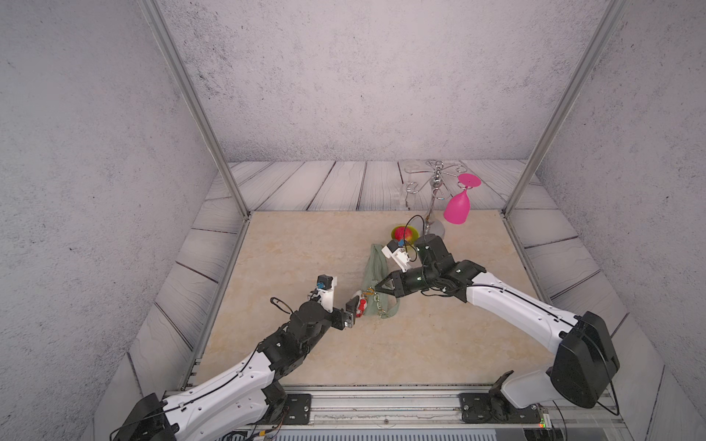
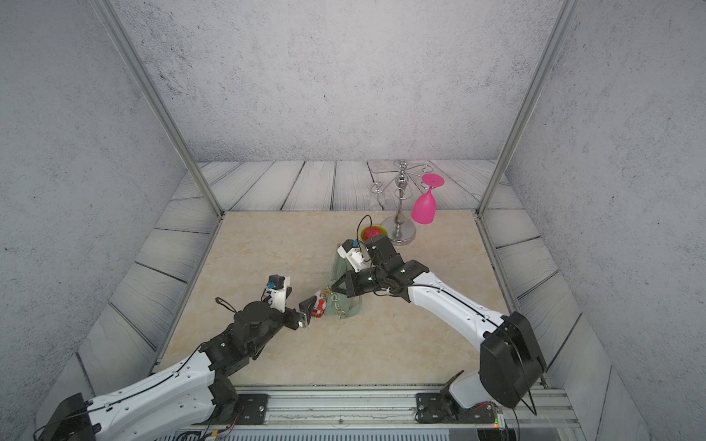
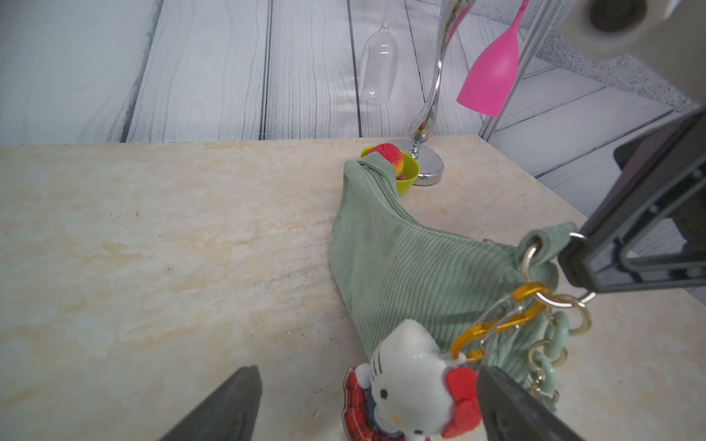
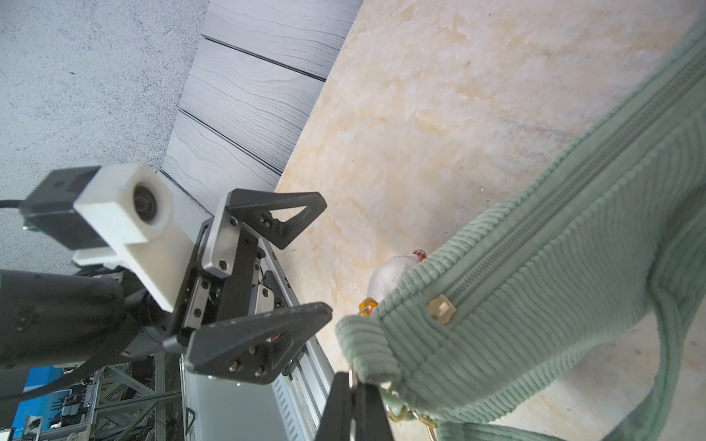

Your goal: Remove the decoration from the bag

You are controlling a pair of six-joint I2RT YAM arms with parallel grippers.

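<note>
A green corduroy bag (image 3: pixel 397 257) lies on the table, a plush kitty decoration (image 3: pixel 408 382) in red plaid at its near end, clipped by an orange carabiner (image 3: pixel 529 312) to the ring and chain. My left gripper (image 1: pixel 351 312) stands open just left of the plush, nothing between its fingers. My right gripper (image 2: pixel 339 285) is shut at the bag's ringed end, where a metal ring sits against its fingertips in the left wrist view; whether it grips the ring is hard to tell.
A chrome glass stand (image 2: pixel 402 229) with a pink goblet (image 1: pixel 456 207) and a clear glass (image 3: pixel 378 66) stands at the back right, beside a yellow-green bowl (image 3: pixel 408 180) holding red fruit. The table's left half is clear.
</note>
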